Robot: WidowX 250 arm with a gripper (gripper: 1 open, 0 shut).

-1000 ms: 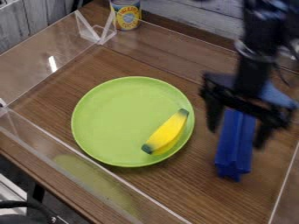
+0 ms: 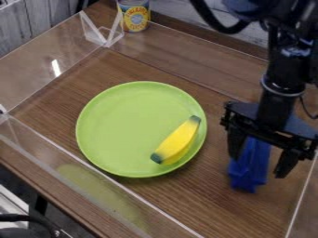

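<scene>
My black gripper (image 2: pixel 259 141) hangs at the right, open, its fingers over a blue object (image 2: pixel 247 174) that stands on the wooden table beside the green plate. The blue object is partly hidden by the gripper; whether the fingers touch it cannot be told. A yellow banana (image 2: pixel 177 141) lies on the right part of the green plate (image 2: pixel 118 125).
A can (image 2: pixel 133 13) stands at the back left, near a clear plastic frame along the left edge. The back middle of the wooden table (image 2: pixel 187 60) is clear.
The gripper moved slightly right and down over the blue object. The banana and plate have not moved.
</scene>
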